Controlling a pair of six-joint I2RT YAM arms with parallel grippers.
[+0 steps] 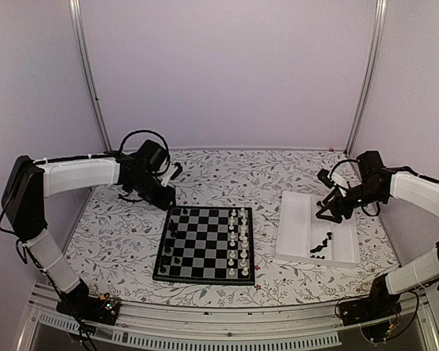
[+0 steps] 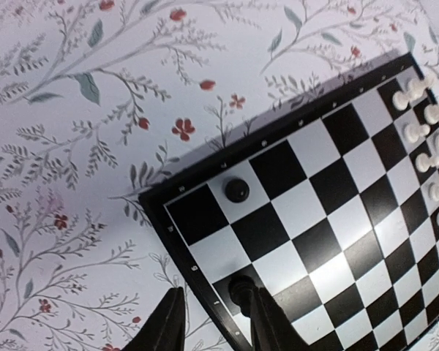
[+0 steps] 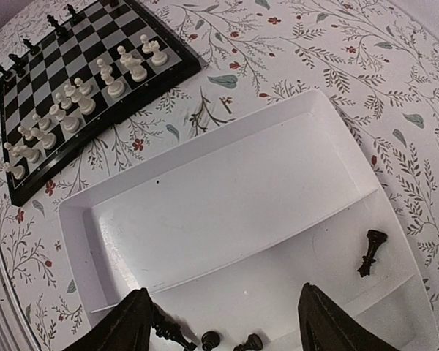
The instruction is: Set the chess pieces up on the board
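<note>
The chessboard (image 1: 203, 281) lies on the table with white pieces (image 3: 115, 88) along its right side and several black pieces (image 1: 176, 260) on the left. My left gripper is open above the board's far left corner, nothing between its fingers. A taller black piece (image 2: 243, 286) stands on a dark edge square just beyond those fingers, and a black pawn (image 2: 237, 190) on a light square nearer the corner. My right gripper is open and empty above the white tray (image 3: 197, 150). In the tray lie a lone black piece (image 3: 371, 253) and a long black piece (image 3: 169, 328).
Smaller black pieces (image 3: 211, 340) lie near the long one, partly cut off by the frame's lower edge. The tray's large compartment (image 1: 294, 223) is empty. Patterned cloth (image 1: 267, 183) between board and tray is clear.
</note>
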